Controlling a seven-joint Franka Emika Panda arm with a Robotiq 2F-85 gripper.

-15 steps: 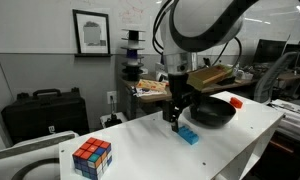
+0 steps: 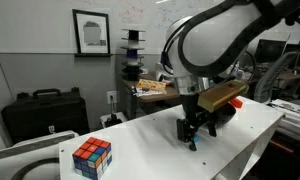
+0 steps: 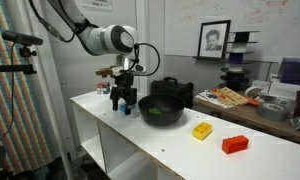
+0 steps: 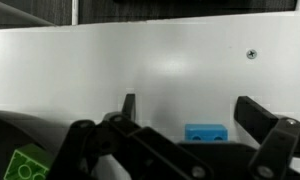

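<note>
A blue toy brick (image 4: 205,132) lies on the white table (image 4: 190,60); in the wrist view it shows between my fingers, nearer the right one, partly covered by the gripper body. My gripper is open, one black fingertip (image 4: 128,107) to the brick's left and the other to its right. From exterior view 1, the gripper (image 2: 193,132) is low over the brick, which mostly disappears behind the fingers. Beside it stands a black bowl (image 3: 162,110), and a green brick (image 4: 29,163) lies inside.
A yellow brick (image 3: 202,131) and a red brick (image 3: 234,145) lie on the table past the bowl. A large puzzle cube (image 2: 92,158) sits at the near end. The table edge (image 4: 150,25) runs close by.
The arm has come down and moved right in exterior view 1, from beside the blue brick to over it. The brick, clear to see before, is now mostly hidden by the fingers.
</note>
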